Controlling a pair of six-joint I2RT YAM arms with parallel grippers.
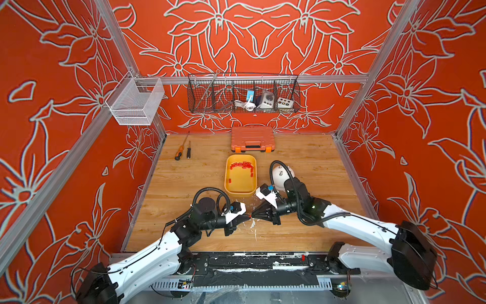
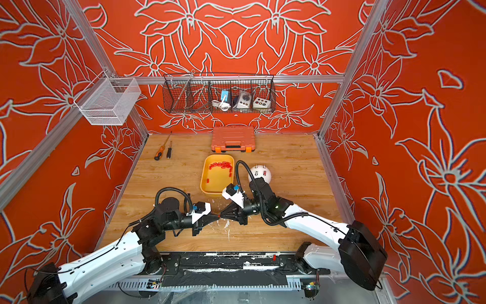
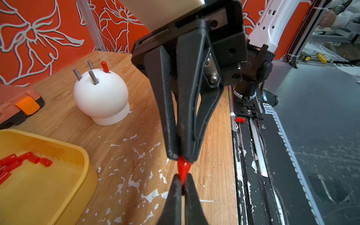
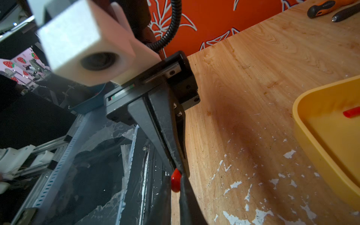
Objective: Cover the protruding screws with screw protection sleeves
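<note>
Tip to tip, the two grippers meet above the table with one red sleeve (image 3: 183, 168) between them. My left gripper is shut, with its tips at one end of the sleeve. At the other end, the fingertips of my right gripper are closed around the sleeve, most of which they hide. A round white base (image 3: 103, 95) stands on the table with metal screws sticking up. One screw wears a red sleeve (image 3: 105, 66); several others, such as the front screw (image 3: 93, 77), are bare. Loose red sleeves (image 1: 242, 165) lie in the yellow tray (image 1: 226, 185).
Behind the tray lies an orange case (image 1: 253, 138). Two screwdrivers (image 2: 161, 151) rest at the back left. Another red piece (image 3: 240, 120) lies by the table's front edge. The wood on both sides of the arms is clear.
</note>
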